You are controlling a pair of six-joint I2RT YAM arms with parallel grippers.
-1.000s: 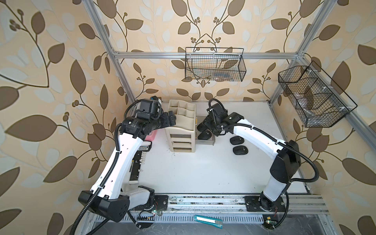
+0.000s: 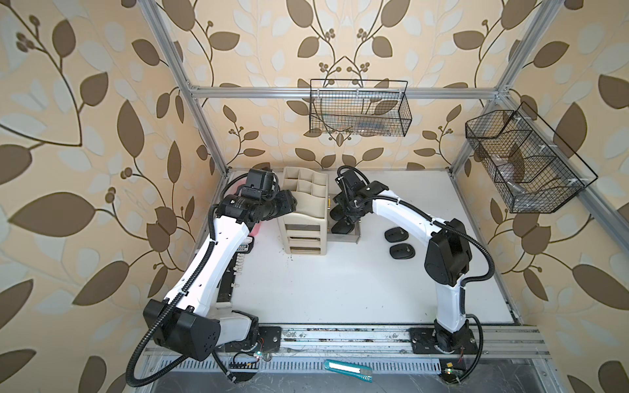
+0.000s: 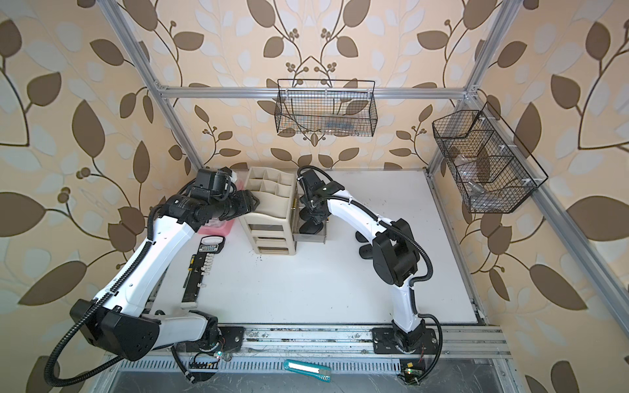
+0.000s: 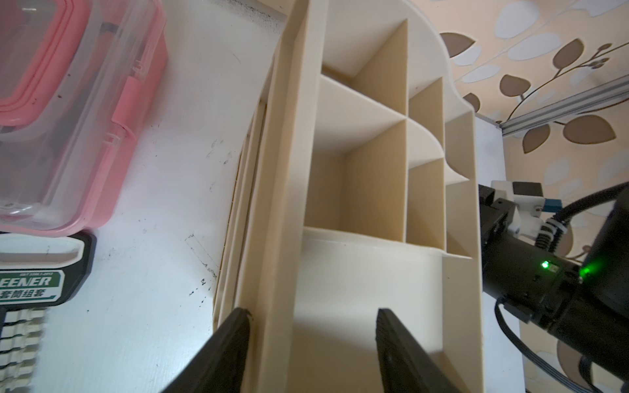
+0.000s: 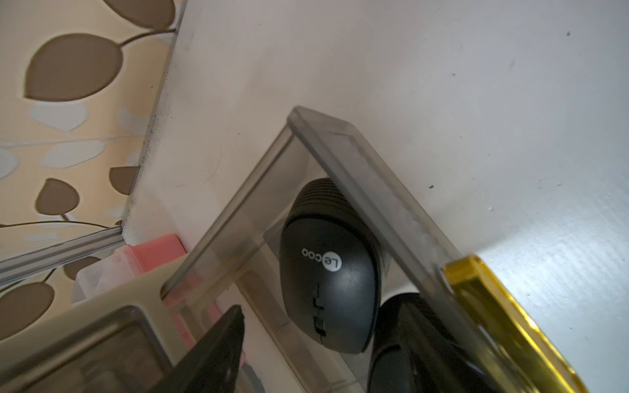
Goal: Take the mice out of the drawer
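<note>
The beige organizer (image 2: 302, 209) has a clear drawer (image 2: 353, 237) out on its right, holding dark mice. In the right wrist view a Lecoo mouse (image 5: 331, 281) and a second mouse (image 5: 393, 353) lie in it. My right gripper hangs open above them, nothing held. My left gripper is open at the organizer's top, its fingers either side of the near left wall (image 4: 275, 294); contact is unclear. Two more mice (image 2: 395, 233) (image 2: 401, 251) lie on the table to the right.
A pink-lidded box (image 4: 72, 163) and a socket set (image 4: 39, 268) sit left of the organizer. Wire baskets (image 2: 360, 111) hang at the back and right. The front middle of the white table (image 2: 340, 288) is clear.
My right arm has moved left and back, over the drawer. My left arm has moved rightward onto the organizer. The mice on the table have stayed put.
</note>
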